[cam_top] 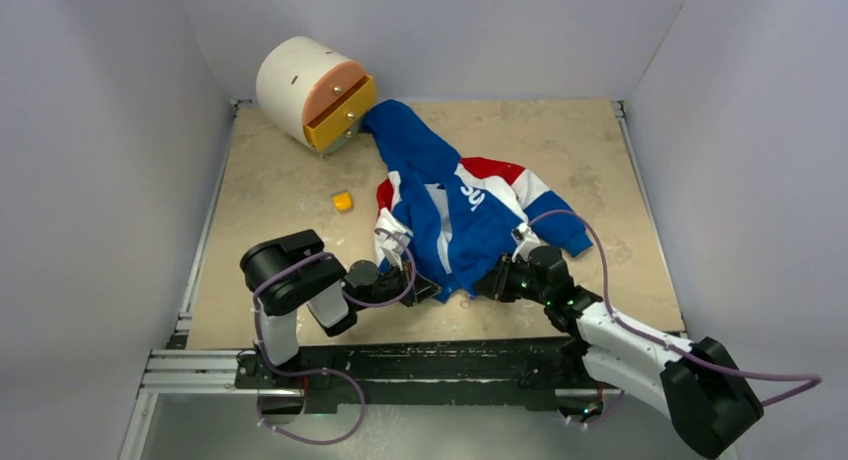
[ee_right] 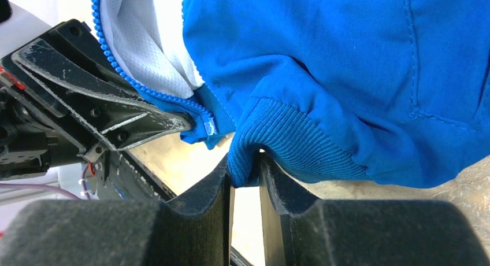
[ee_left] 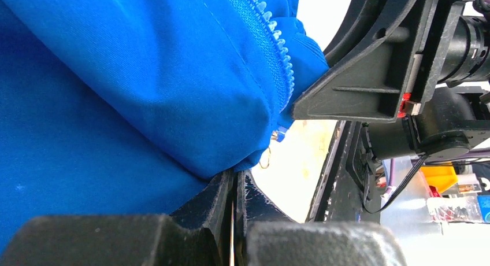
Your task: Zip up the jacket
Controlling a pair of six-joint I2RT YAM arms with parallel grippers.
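A blue jacket [cam_top: 487, 230] with red and white sleeves lies on the table, its front parted over a pale lining. At the lower hem my left gripper is shut, and a blue fold runs into its fingertips. From the right wrist view, that left gripper sits beside the lower end of one toothed zipper edge [ee_right: 118, 63]. My right gripper has a gap between its fingers, with the ribbed hem [ee_right: 283, 124] lying partly in it. The same zipper edge [ee_left: 276, 40] shows in the left wrist view. I cannot make out the slider.
A white barrel-shaped drawer unit [cam_top: 300, 85] stands at the back left, touching the jacket's blue upper end. A small orange block [cam_top: 342, 201] lies left of the jacket. Bare table shows to the left and at the back right.
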